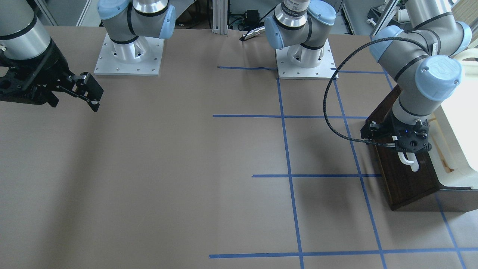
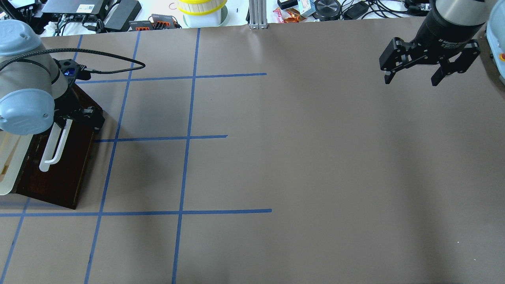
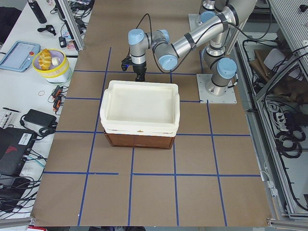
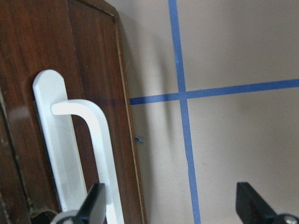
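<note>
A dark wooden box [image 1: 399, 188] with a white inner bin [image 3: 139, 108] stands at the right in the front view; its dark face carries a white handle [image 4: 100, 144] with a backplate. My gripper hangs over this face, its fingertips spread wide in the wrist view, the left one at the handle, the right one over bare floor. In the front and top views the black gripper body sits at the box above the handle, hiding part of it.
Another arm's black gripper [image 2: 428, 61] hangs apart at the other side. The bases of these two arms stand at the back. The taped floor beside the box is clear.
</note>
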